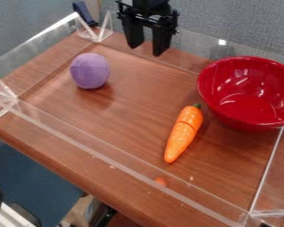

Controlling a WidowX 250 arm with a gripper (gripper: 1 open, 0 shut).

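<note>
My black gripper (148,37) hangs at the top centre of the camera view, above the back of the wooden table, its two fingers apart with nothing visible between them. A purple ball (90,71) rests on the left of the table. An orange toy carrot (183,134) lies right of the middle, toward the front. A red bowl (245,97) stands at the right, behind and right of the carrot.
Clear plastic walls border the wooden table (121,120) on its sides. The middle of the surface, between ball, carrot and bowl, is bare. A small orange spot shows near the front edge.
</note>
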